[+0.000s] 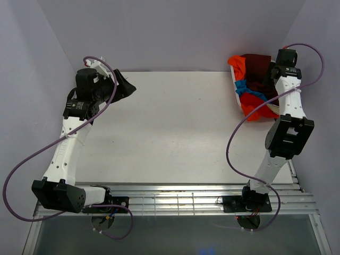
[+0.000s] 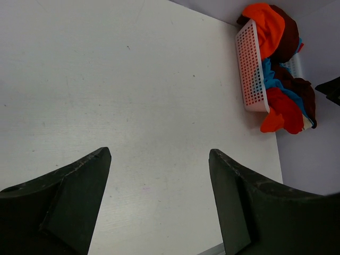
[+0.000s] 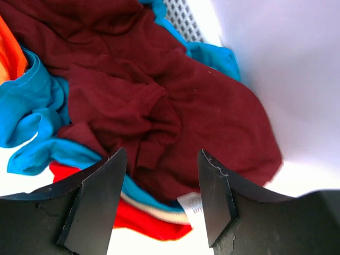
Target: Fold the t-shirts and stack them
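Note:
A white basket of crumpled shirts stands at the back right of the table: orange, blue, red and maroon. My right gripper hangs over the basket, part open, above the maroon cloth, with nothing visibly held between its fingers. My left gripper stands open and empty over the back left of the table.
The middle and left of the table are bare. Walls border the table at the back and sides; the right wall is close beside the basket and my right arm.

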